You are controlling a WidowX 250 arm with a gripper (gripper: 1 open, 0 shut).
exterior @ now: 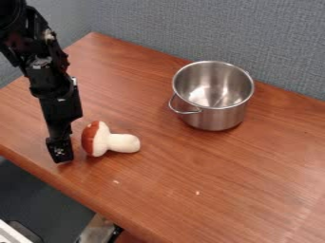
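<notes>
A toy mushroom (110,140) with a red cap and white stem lies on its side on the wooden table. My black gripper (60,150) hangs at the left, low over the table, just left of the red cap. Its fingers are too dark to tell how far apart they stand, and nothing visible is held.
A steel pot (214,104) with a side handle stands at the back right of the table (241,190). The right and front of the tabletop are clear. The table's left edge runs close below the gripper, with a dark floor beyond.
</notes>
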